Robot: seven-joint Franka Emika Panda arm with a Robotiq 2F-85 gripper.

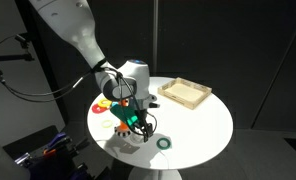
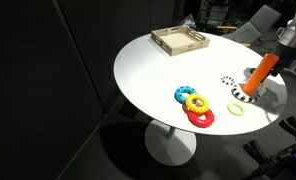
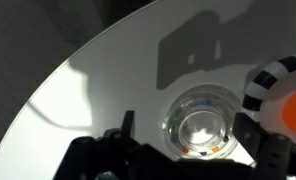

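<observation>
A clear ring with coloured beads inside point(image 3: 173, 128) lies flat on the white table, between my open fingers in the wrist view. My gripper is over it, with one finger point(image 3: 126, 125) at its left and the other point(image 3: 245, 128) at its right; nothing is gripped. To the right of that ring stands an orange post point(image 2: 255, 75) with a black-and-white striped ring point(image 3: 256, 92) around its base. In the first exterior view the gripper point(image 1: 144, 130) hangs low near the table's front, and the arm hides much of what is beneath it.
On the round table point(image 1: 203, 130) a green ring point(image 1: 164, 143) lies right of the gripper. Blue point(image 2: 184, 94), yellow point(image 2: 197, 104) and red rings point(image 2: 201, 119) lie grouped, and a pale yellow ring point(image 2: 236, 109) lies apart. A wooden tray point(image 2: 180, 41) stands at the back.
</observation>
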